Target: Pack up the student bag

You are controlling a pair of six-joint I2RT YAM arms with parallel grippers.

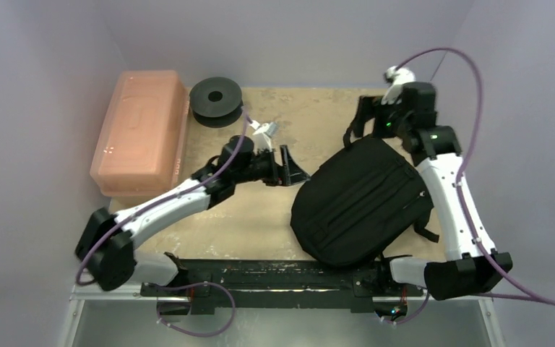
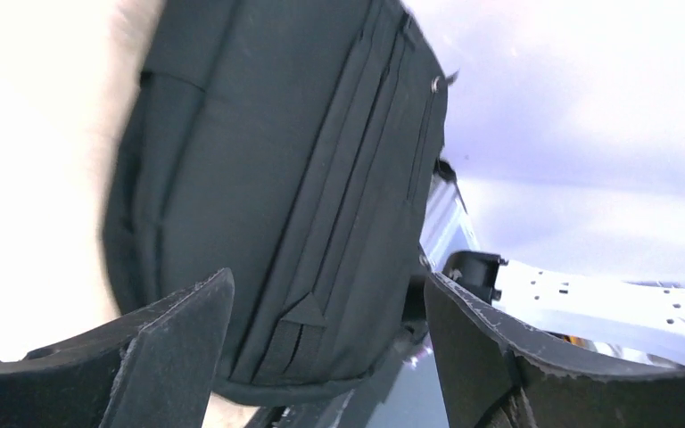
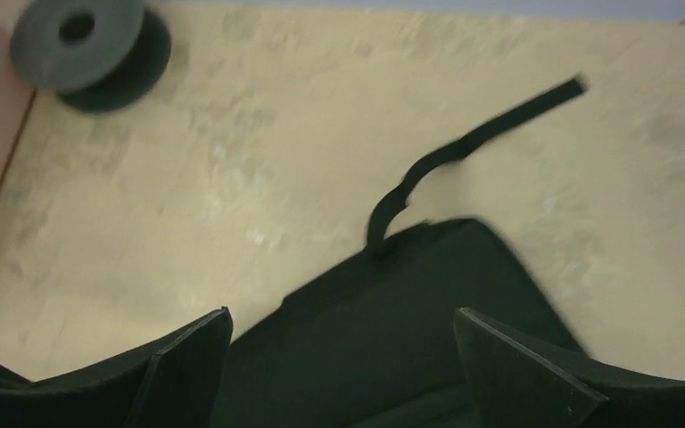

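Note:
A black student bag [image 1: 365, 199] lies flat on the right half of the table, its lower end reaching the front edge. Its zipper lines and a small tab [image 2: 292, 343] show in the left wrist view. At the bag's left side my left gripper [image 1: 294, 176] stands open, nothing between its fingers. My right gripper [image 1: 371, 119], blurred in the top view, hovers over the bag's far end. Its fingers [image 3: 183, 361] are spread apart in the right wrist view, with the bag below and a loose strap [image 3: 491, 129] lying beyond.
An upturned orange-pink translucent bin [image 1: 137, 130] stands at the back left. Next to it sits a dark grey spool [image 1: 215, 116]. The middle and left front of the table [image 1: 246, 224] are clear. Walls close in the back and sides.

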